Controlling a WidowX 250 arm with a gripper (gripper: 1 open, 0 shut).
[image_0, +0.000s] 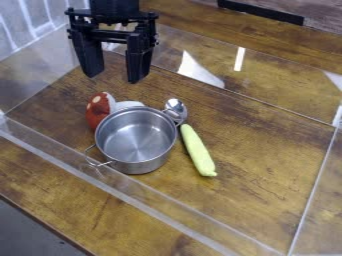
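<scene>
My gripper is raised at the upper left, above and behind the pot, its two black fingers apart with nothing seen between them. A steel pot with side handles sits on the wooden table. A red object lies just behind its left side, with a pale object beside it, partly hidden by the pot. A shiny metal utensil lies behind the pot's right side. The metal utensil's pale yellow-green handle lies to the pot's right.
Clear low walls surround the wooden work area. The right half of the table is mostly free. A small white reflection stands out at the back, beside a white triangular one.
</scene>
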